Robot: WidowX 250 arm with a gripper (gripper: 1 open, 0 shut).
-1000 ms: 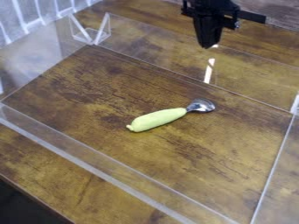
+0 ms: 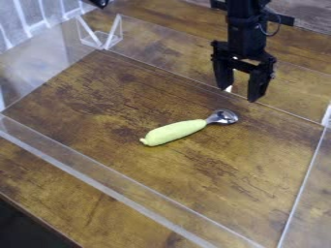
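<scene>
A black robot gripper [image 2: 242, 85] hangs from the arm at the upper right, above the wooden surface near the back clear wall, its two fingers pointing down and apart, nothing seen between them. Below it and to the left, a pale green corn-shaped object [image 2: 172, 133] lies diagonally on the wood. A metal spoon [image 2: 223, 117] lies at its upper right end, its handle hidden or joined to the green piece; I cannot tell which.
A transparent walled enclosure [image 2: 84, 151] surrounds the work area on the wooden table [image 2: 77, 194]. White railing-like bars stand at the top left. The wood around the green object is clear.
The gripper has come down from the top of the view, lower and closer to the spoon. The green object and spoon have not moved.
</scene>
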